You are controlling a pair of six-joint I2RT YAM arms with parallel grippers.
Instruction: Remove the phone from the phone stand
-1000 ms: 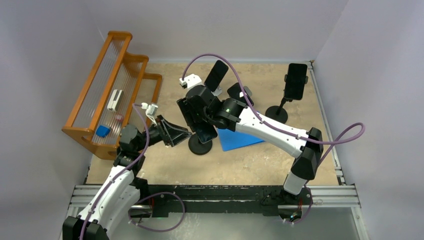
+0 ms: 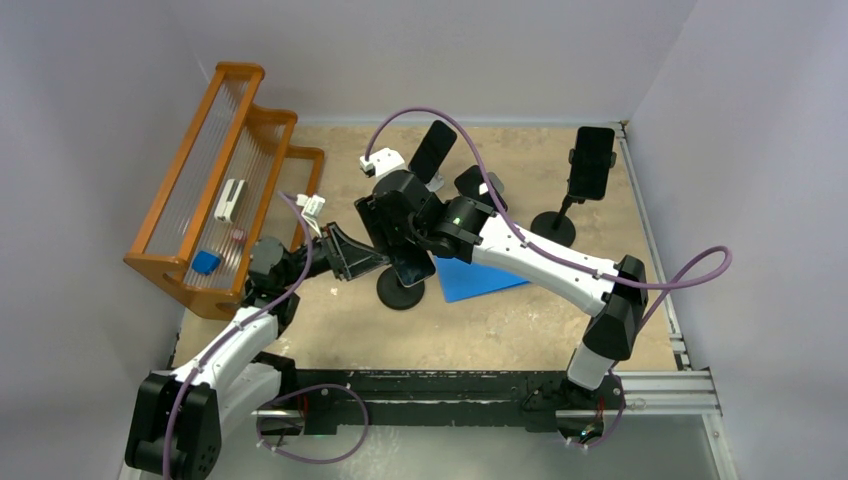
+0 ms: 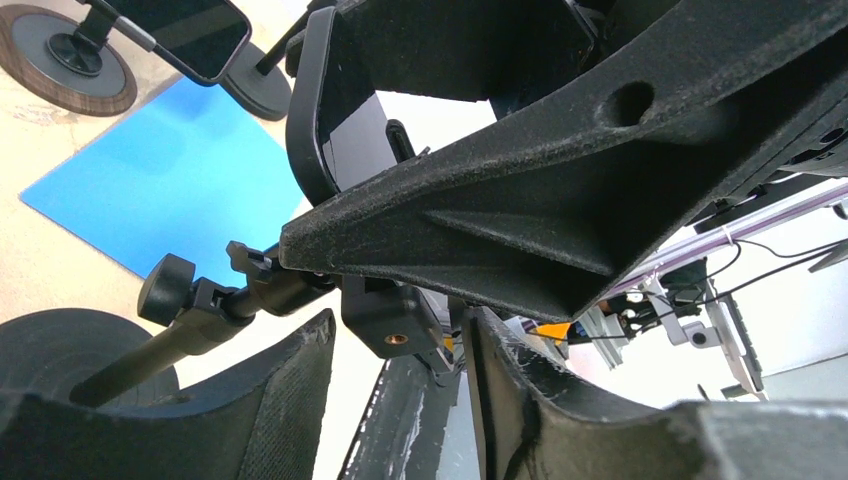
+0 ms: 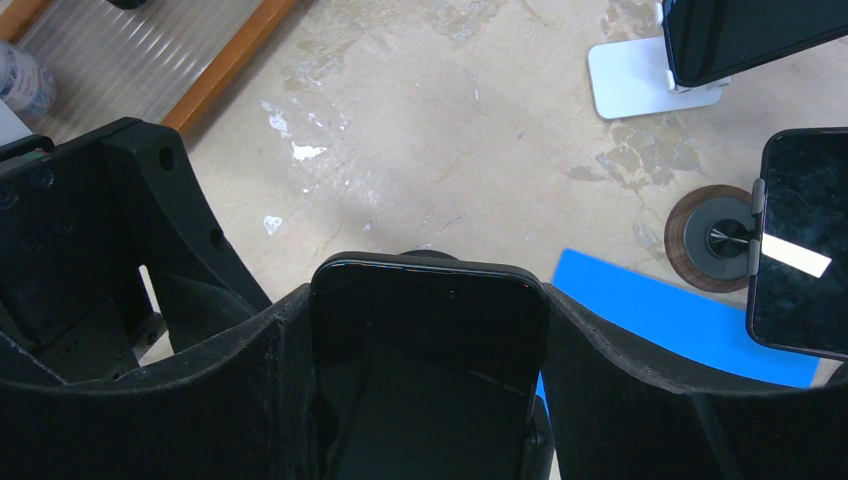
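My right gripper is shut on a phone, which sits at the stand with the round black base in the middle of the table. In the top view the phone's lower end shows below the gripper. My left gripper is part open at the left of that phone, its fingertips close to the stand's holder; whether they touch is unclear. The stand's pole and joint show beyond them in the left wrist view.
Other phones stand on stands at the back and right. A blue mat lies under the right arm. A wooden rack fills the left. The front table is clear.
My left arm has moved up and to the right, bringing its gripper nearer the held phone and stand. The right arm looks still.
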